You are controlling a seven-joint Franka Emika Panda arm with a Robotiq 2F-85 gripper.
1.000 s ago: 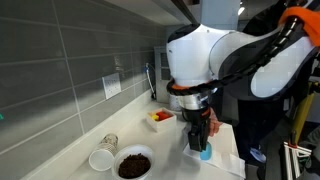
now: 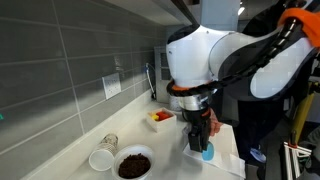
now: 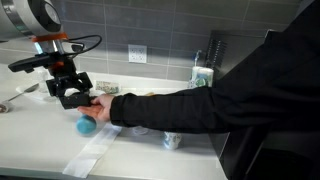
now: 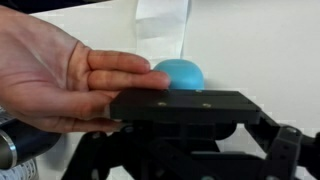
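A person's hand [image 4: 60, 75] reaches in beside my gripper [image 3: 73, 97] and touches a flat black block [image 4: 185, 104]. The block lies across the front of the fingers, which stand wide apart with one black finger [image 4: 283, 150] at the right. How deep it sits between them is hard to tell. Just beyond it shows a round light blue object [image 4: 180, 72], also seen below the gripper in the second exterior view as a blue shape [image 3: 86, 125]. A white paper strip [image 4: 160, 28] lies on the counter by it.
A white bowl of dark bits [image 2: 134, 163] and a ribbed cup [image 2: 103, 153] stand by the wall. Farther back is a small box [image 2: 160, 121]. The person's black sleeve [image 3: 190, 108] crosses the counter, near a white paper cup with a blue pattern.
Beneath the gripper, the light blue object shows slightly further right than before. The arm looks unmoved.
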